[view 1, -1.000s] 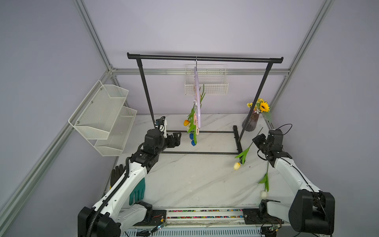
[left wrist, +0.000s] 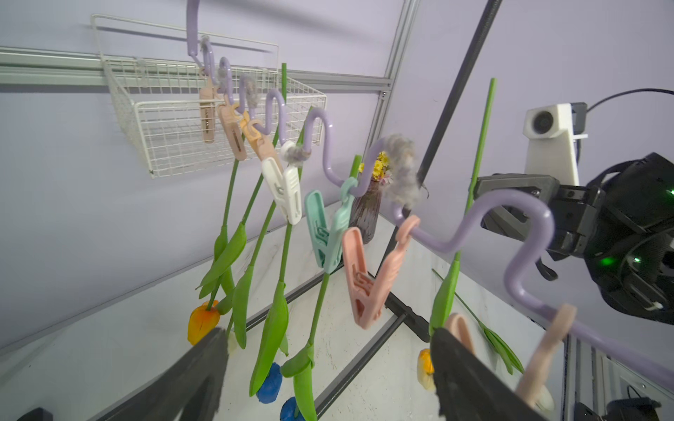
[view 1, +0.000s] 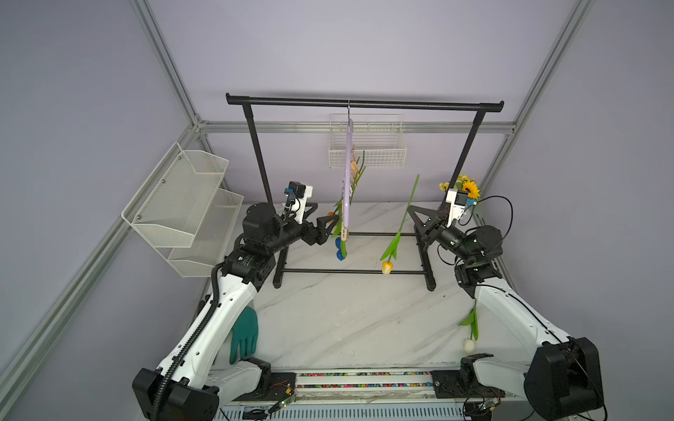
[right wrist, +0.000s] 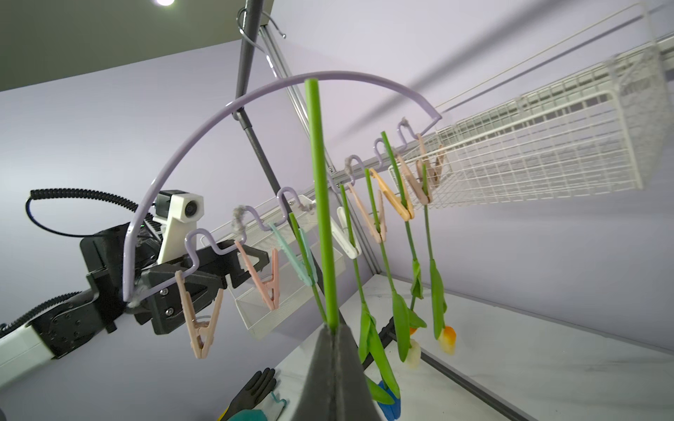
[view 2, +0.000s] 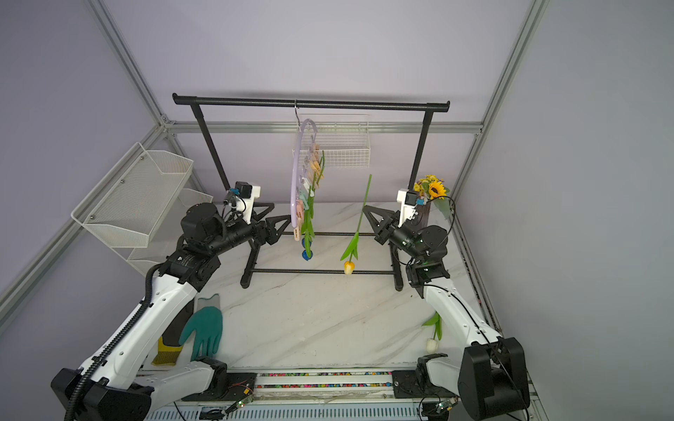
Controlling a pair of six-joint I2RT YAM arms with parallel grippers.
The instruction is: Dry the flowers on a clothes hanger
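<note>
The lilac hanger hangs from the rack's bar, carrying a row of clips with several tulips hanging heads down. A pink clip and a beige clip show no flower. My right gripper is shut on the stem of a yellow tulip, held upside down right of the hanger. My left gripper stands open beside the hanger's front end, its fingers blurred, with the lowest clip at the right finger in the left wrist view.
A white tulip lies at the front right. The rack spans the table, with a vase of sunflowers at back right. Gloves lie front left; the front middle is clear.
My right gripper has risen and moved left with the yellow tulip toward the hanger. My left gripper has moved up and right to the hanger's front end.
</note>
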